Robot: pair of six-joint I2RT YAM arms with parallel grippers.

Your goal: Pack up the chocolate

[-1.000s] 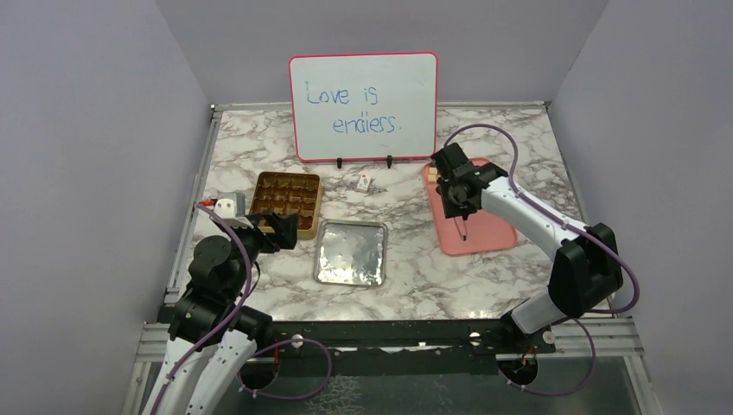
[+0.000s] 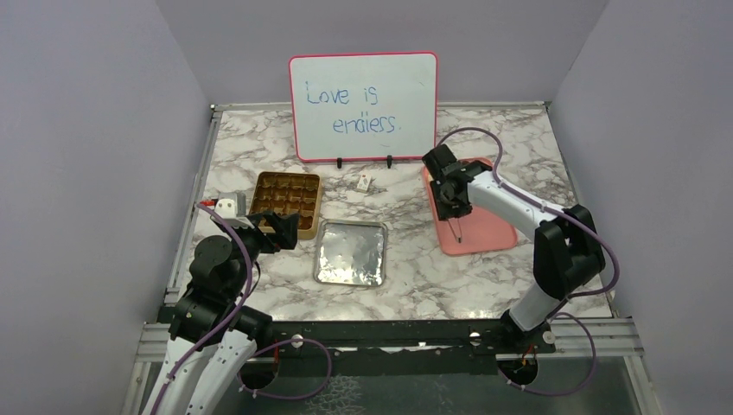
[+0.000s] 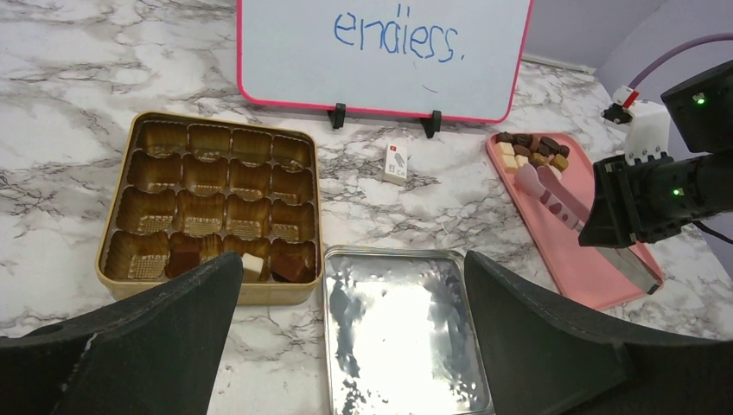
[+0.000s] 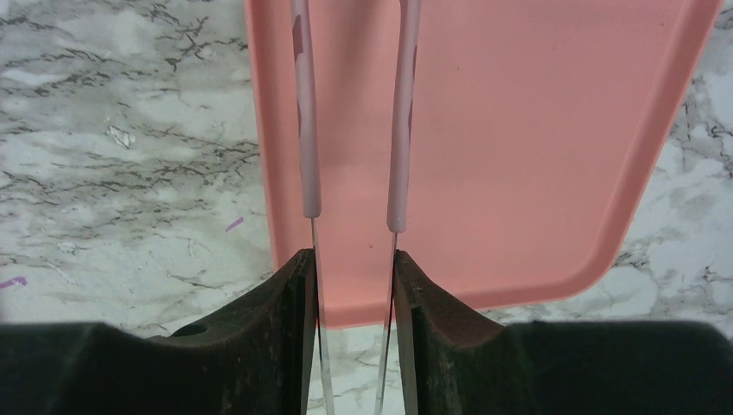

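My right gripper is shut on a pair of tongs (image 4: 401, 130) with pink tips and silver arms. In the left wrist view, the tongs' tips reach the chocolates (image 3: 544, 149) at the far end of the pink tray (image 3: 575, 259); whether they pinch a piece cannot be told. The gold chocolate box (image 3: 225, 121) has many empty compartments; its near row shows a brown piece (image 3: 183, 259), a white piece (image 3: 251, 266) and a reddish-brown piece (image 3: 290, 266). My left gripper (image 2: 290, 232) hangs open by the box's near side, nothing between its fingers.
An empty silver tray (image 2: 350, 251) lies right of the gold box. A small white box (image 2: 364, 182) rests behind it, and a whiteboard (image 2: 363, 104) stands at the back. Bare marble lies between the silver and pink trays.
My right gripper has shifted a little to the left with the tongs, its elbow swinging left too, and now covers the pale pieces in the top view. The left arm stays still.
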